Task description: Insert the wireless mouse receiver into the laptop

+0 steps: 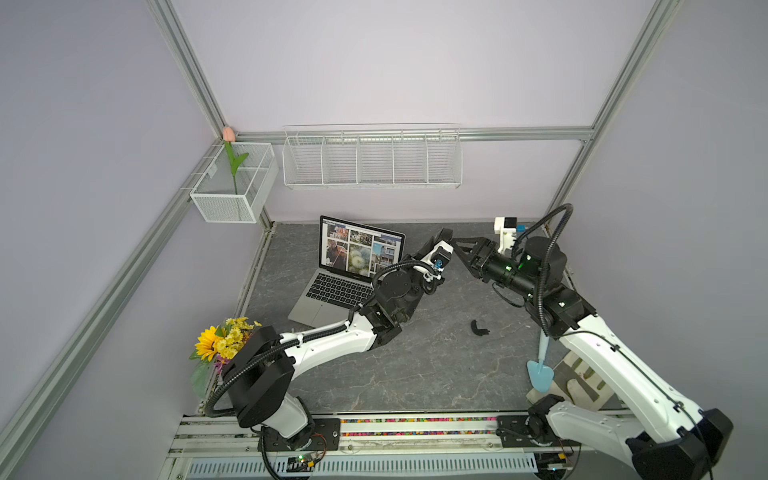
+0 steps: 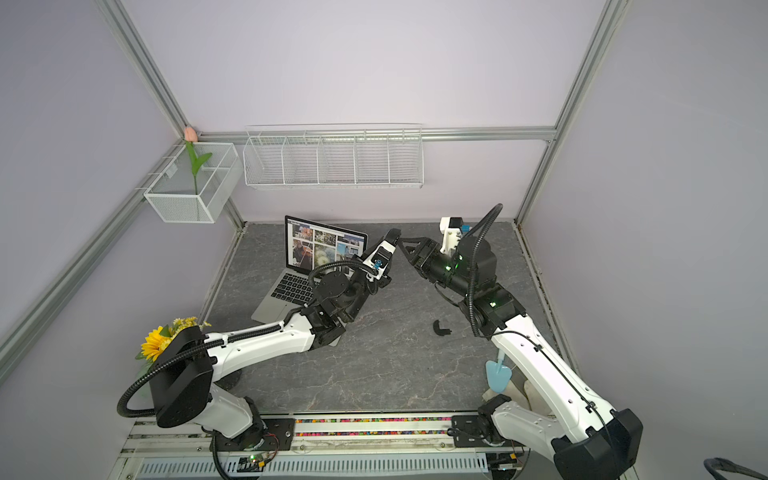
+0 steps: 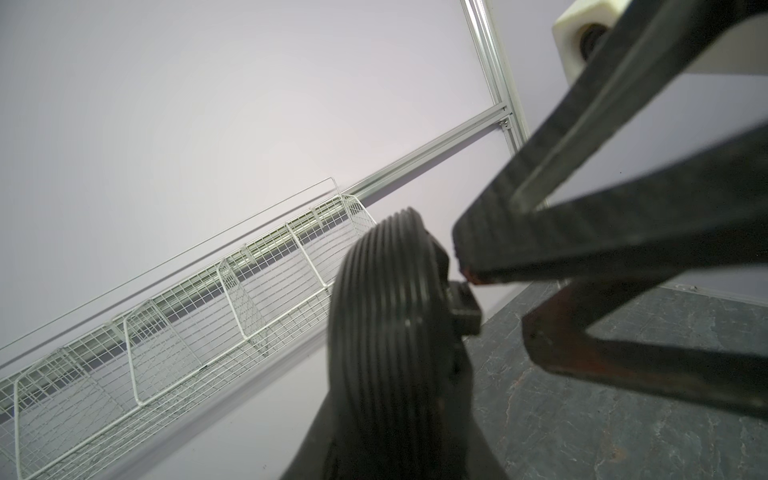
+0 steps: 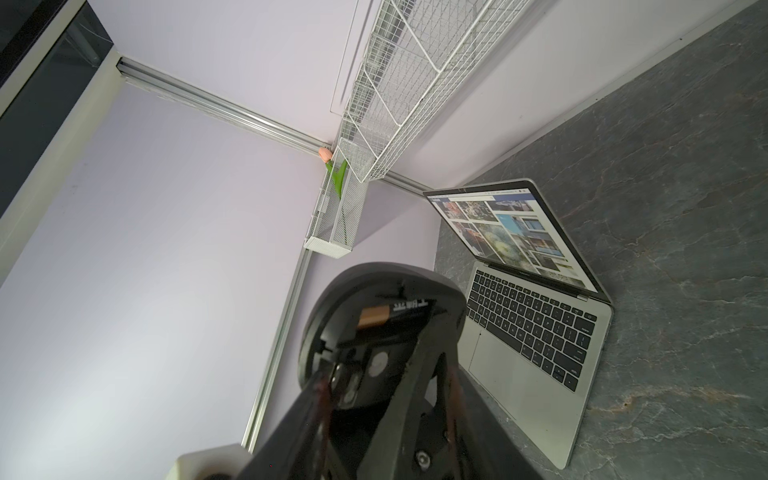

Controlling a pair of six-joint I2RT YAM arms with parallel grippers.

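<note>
The laptop (image 1: 360, 252) sits open on the left of the table, screen lit. My left gripper (image 1: 442, 244) is raised beside it, shut on a black wireless mouse (image 4: 376, 312), whose underside faces the right wrist camera with a battery and compartment visible. My right gripper (image 2: 408, 246) reaches toward it from the right, its fingers open just short of the mouse's underside, either side of a small dark protruding piece (image 3: 465, 308) that may be the receiver.
A curved black piece (image 1: 478, 328) lies on the table at centre right. Wire baskets (image 1: 372, 180) hang on the walls, flowers (image 1: 224, 340) stand front left, and a blue scoop (image 1: 540, 376) lies front right.
</note>
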